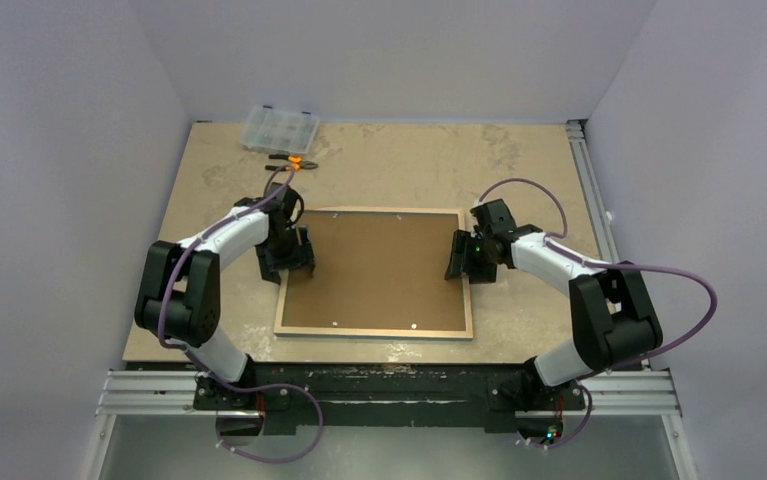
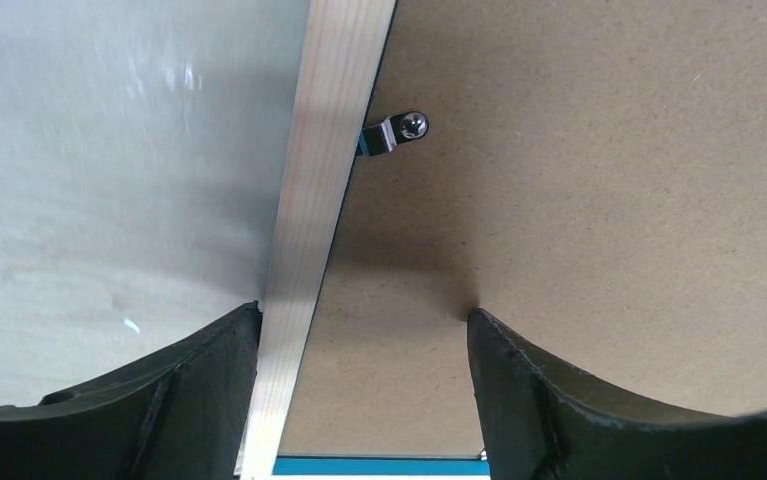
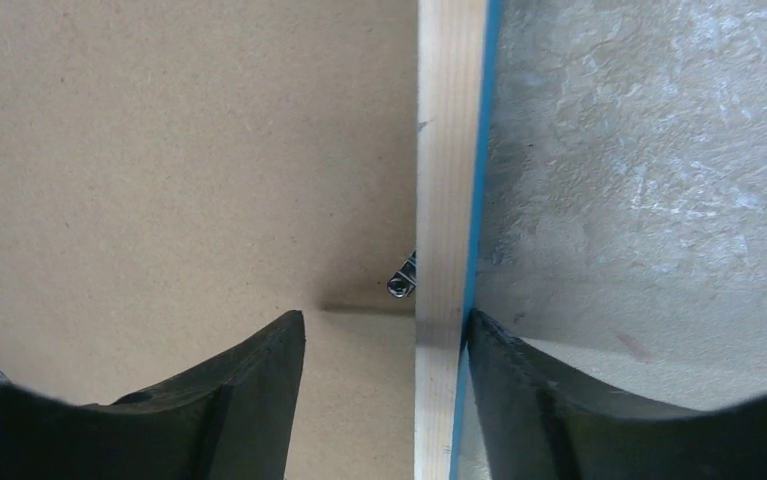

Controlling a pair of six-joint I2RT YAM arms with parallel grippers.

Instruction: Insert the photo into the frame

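Observation:
A wooden picture frame [image 1: 379,334] lies on the table with its brown backing [image 1: 376,270] facing up and small metal clips [image 2: 399,130] along the inner edges. My left gripper stands part open over the frame's left bar [image 2: 314,170], its fingers either side of that bar, one touching or very near it. My right gripper is likewise open astride the right bar [image 3: 444,180], a fingertip against its blue outer side, with another metal clip [image 3: 401,280] beside it. No photo can be made out in these views.
A clear plastic organiser box [image 1: 279,130] and orange-handled pliers [image 1: 294,166] lie at the back left. Free table remains behind the frame and at both sides. Grey walls enclose the back and sides.

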